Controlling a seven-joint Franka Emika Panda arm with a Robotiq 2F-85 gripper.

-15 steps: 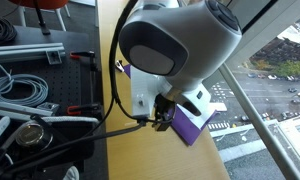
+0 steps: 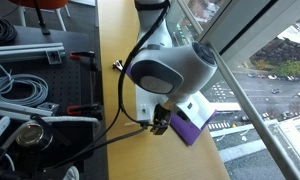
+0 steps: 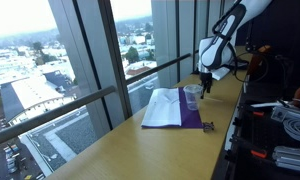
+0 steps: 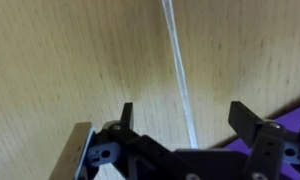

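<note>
A thin, pale strip (image 4: 180, 75) lies on the wooden table in the wrist view. It runs from the top edge down between the fingers of my gripper. The fingers stand open, well apart on either side of the strip, and no contact with it shows; its lower end is hidden by the gripper's body. In exterior view 1 my gripper (image 2: 160, 128) hangs low over the tabletop, beside a purple sheet (image 2: 193, 128). From exterior view 2 the arm (image 3: 216, 57) shows at the table's far end, too small there to make out the fingers.
White paper (image 3: 160, 104) lies on the purple sheet (image 3: 190, 117), with a clear cup (image 3: 193, 97) by its edge. A small dark object (image 3: 208, 127) sits near the table's edge. Windows border one side; a black bench with cables (image 2: 30, 88) borders the other. The near tabletop (image 3: 120, 155) is bare.
The arm's white upper links have come down in exterior view 1. The gripper's tip has dropped well lower, over the same part of the table.
</note>
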